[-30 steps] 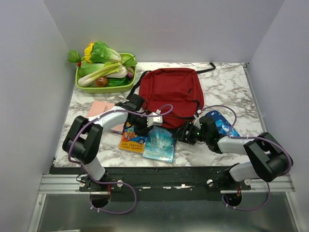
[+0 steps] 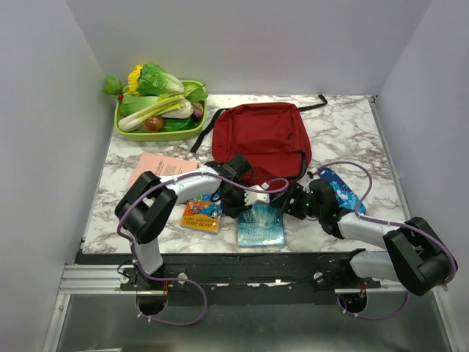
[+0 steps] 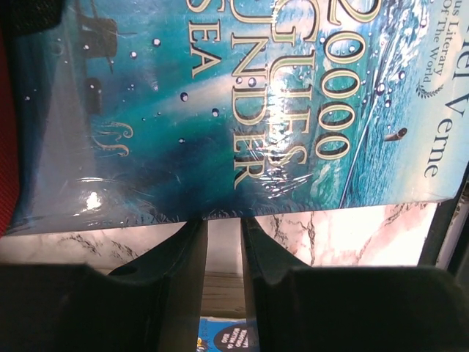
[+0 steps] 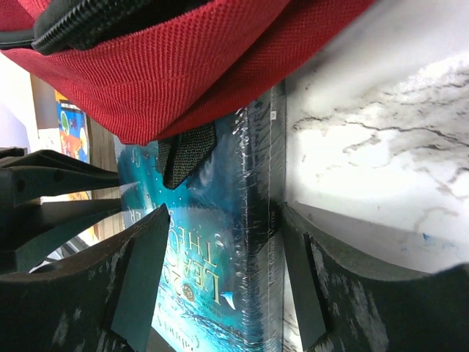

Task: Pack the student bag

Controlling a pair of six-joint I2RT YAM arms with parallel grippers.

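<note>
The teal "20,000 Leagues Under the Sea" book [image 2: 261,229] [image 3: 249,95] lies at the table's front, its upper end against the red bag [image 2: 256,136]. At its left edge stands my left gripper [image 2: 239,210], partly open with an empty gap, its fingertips meeting the cover's edge in the left wrist view. My right gripper [image 2: 288,210] is open at the opposite edge; its fingers stand either side of the book's spine [image 4: 260,191]. I cannot tell whether they press on it. A bag strap [image 4: 187,154] overlies the book's corner.
Left of the teal book lie a colourful Andy Griffiths book [image 2: 199,221] and a pink book [image 2: 157,165], partly under my left arm. A blue patterned item [image 2: 338,187] rests at right. A green vegetable basket [image 2: 165,134] fills the back left; the back right is clear.
The teal book has slid right and turned straighter, away from the Andy Griffiths book. My left gripper moved right with it, and my right gripper shifted slightly right. The bag's lower part has shifted a little.
</note>
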